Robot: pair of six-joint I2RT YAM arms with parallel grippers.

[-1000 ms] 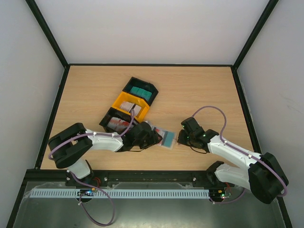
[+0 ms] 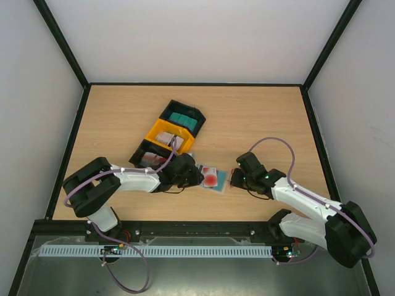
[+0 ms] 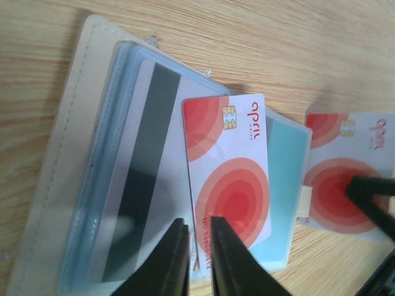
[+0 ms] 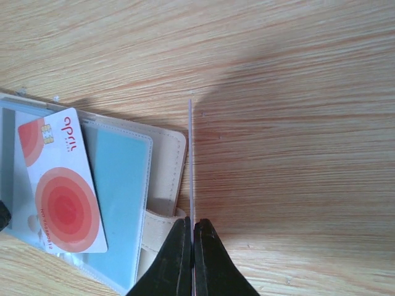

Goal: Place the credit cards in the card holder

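The card holder lies open, its pale flap (image 3: 58, 148) and light-blue sleeve (image 3: 287, 166) visible in the left wrist view. A red-and-white card (image 3: 234, 191) rests tilted on the sleeve, its lower end by my left gripper. The fingers (image 3: 176, 246) of that gripper stand slightly apart with nothing gripped between them. A second red-and-white card (image 3: 333, 160) is pinched in my right gripper, just right of the holder. From the right wrist view this held card (image 4: 191, 154) appears edge-on as a thin upright line.
Behind the left arm are a black bin (image 2: 137, 154) and a yellow bin (image 2: 152, 134) with cards, plus a black bin (image 2: 165, 115) with green items. Table space (image 2: 259, 117) at the back right is free.
The fingers of my left gripper closed and missed the red-and-white card lying on the sleeve. My left gripper has drawn back slightly to the left, so more of the card on the holder shows. The right arm keeps its place.
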